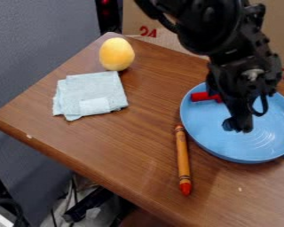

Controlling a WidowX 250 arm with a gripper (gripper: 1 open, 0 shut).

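Note:
My black gripper (237, 118) hangs over a blue plate (233, 146) on the right of the wooden table. A red object (201, 97) at the plate's back left is partly hidden behind it. I cannot tell whether the fingers hold anything. An orange crayon (183, 164) lies left of the plate. A folded pale cloth (90, 93) and a yellow egg-shaped object (117, 54) lie on the left part of the table.
A cardboard box (147, 19) stands behind the table. The table's middle and front left (97, 142) are clear. Its left edge drops off beside a grey padded surface (26, 53).

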